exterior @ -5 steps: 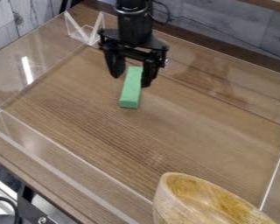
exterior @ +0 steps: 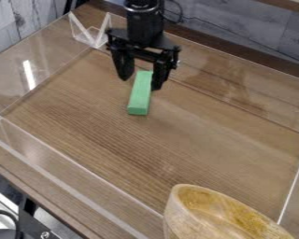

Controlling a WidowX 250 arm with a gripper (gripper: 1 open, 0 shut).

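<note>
A black robot gripper (exterior: 142,58) hangs from the top centre over the wooden table, its two fingers spread apart on either side of the upper end of a green block (exterior: 139,96). The green block lies on the table just below the gripper. Whether the fingers touch it cannot be told.
A large pale yellow container (exterior: 219,214) sits at the bottom right. The wooden table (exterior: 102,159) is otherwise mostly clear. A clear plastic item stands at the top left, and black cables show at the lower left edge.
The gripper has shifted slightly over the last second, staying above the green block. The block and the yellow container have not visibly moved.
</note>
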